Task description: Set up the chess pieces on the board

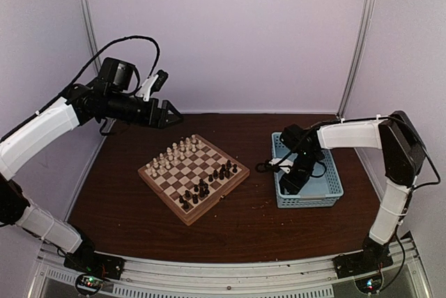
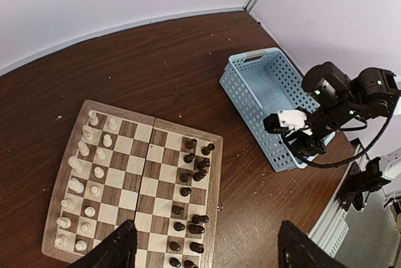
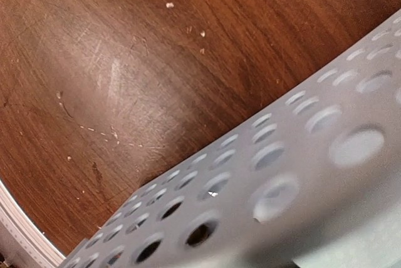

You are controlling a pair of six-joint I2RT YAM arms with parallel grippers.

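The wooden chess board (image 1: 166,202) lies open on the table. White pieces (image 2: 75,163) stand in two rows along its left side, and black pieces (image 2: 186,191) along the right, with a few squares empty. Raised above the back left of the table, my left gripper (image 1: 172,114) is wide open and empty. My right gripper (image 1: 287,188) reaches down into the blue basket (image 1: 313,201), at its near left part. In the right wrist view the perforated basket wall (image 3: 269,155) fills the lower right and hides my fingers and any piece beside them.
Bare table (image 1: 244,232) lies in front of the board and between board and basket. A small metal clasp (image 2: 220,206) sticks out from the board's right edge. Side walls close in the table left and right.
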